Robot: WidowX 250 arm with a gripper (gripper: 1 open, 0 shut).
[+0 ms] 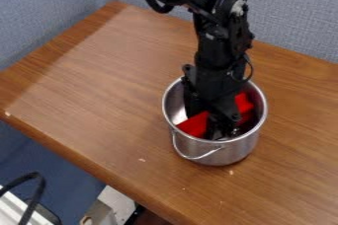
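Observation:
My black gripper (216,111) reaches down into a silver metal pot (215,152) with a wire handle, on the right half of the wooden table. Red objects (193,125) lie inside the pot, partly covered by the gripper. The dark fingers blend together low in the pot, so whether they are open or shut, and on what, is hidden.
The wooden tabletop (93,71) is bare to the left of the pot and to its right. Grey-blue padded walls stand behind and at the left. At the lower left, past the table's edge, are a black cable and some white and metal items.

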